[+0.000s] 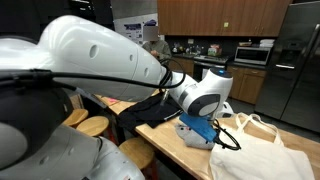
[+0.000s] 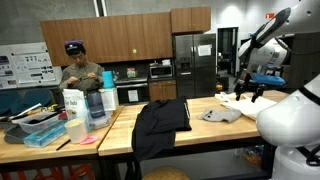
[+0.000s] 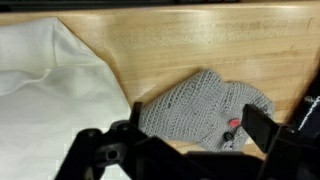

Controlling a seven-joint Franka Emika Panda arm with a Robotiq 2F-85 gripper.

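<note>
A grey knitted item [image 3: 205, 110] with a small red and dark detail lies on the wooden table. It sits below my gripper, between the two black fingers in the wrist view, and its lower part is hidden. The fingers stand wide apart with nothing gripped. A white cloth [image 3: 50, 110] lies to the left in that view. In exterior view 1 the gripper [image 1: 227, 137] hangs over the table beside the grey item [image 1: 188, 136] and the white cloth [image 1: 262, 160].
A black garment [image 2: 160, 128] lies spread on the table, partly over its front edge. Bare wood shows at the table's near side [image 1: 180, 160]. Stools [image 1: 138, 152] stand along the edge. A person [image 2: 82, 68] stands behind a cluttered table.
</note>
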